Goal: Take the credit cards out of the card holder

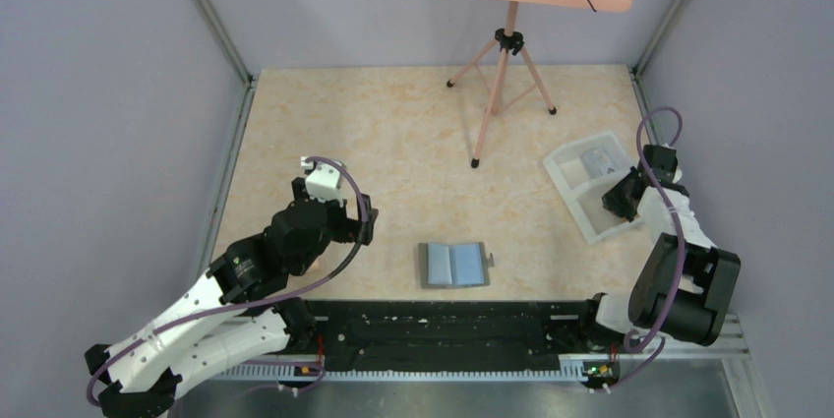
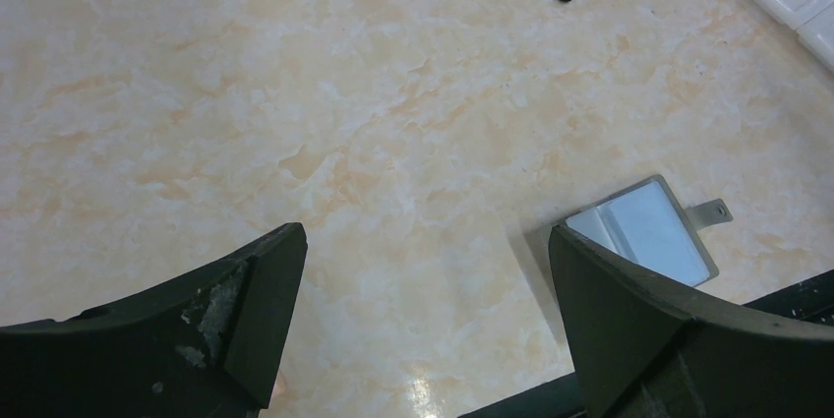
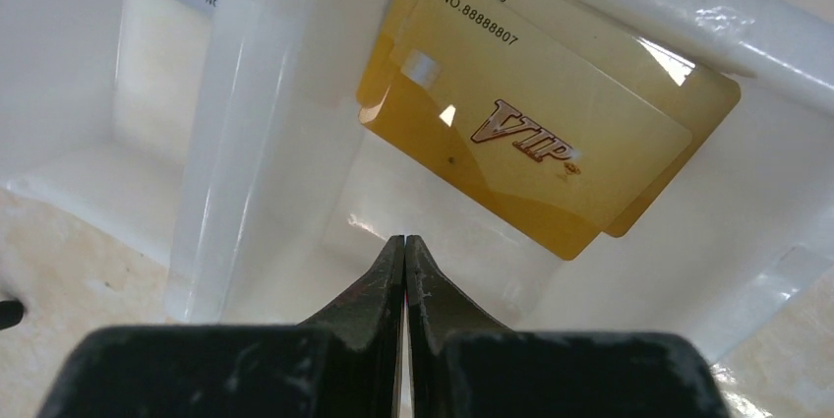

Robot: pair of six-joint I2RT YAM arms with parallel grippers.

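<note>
The grey card holder (image 1: 478, 280) lies unfolded near the table's front edge, its two pale blue panels (image 1: 467, 265) showing; the left wrist view has the holder (image 2: 656, 182) at lower right, partly behind a finger. Two gold VIP cards (image 3: 531, 133) overlap at one side of the white tray's nearer compartment. My right gripper is shut over that compartment, nothing showing between its fingertips, apart from the gold cards in that view. Left of the holder, my left gripper stands open and empty above the table.
The two-compartment white tray (image 1: 567, 194) stands at the right, with a pale silvery card (image 1: 598, 161) in its far compartment. An easel's pink tripod leg (image 1: 489, 121) rests at the back. Table space left of the tray is clear.
</note>
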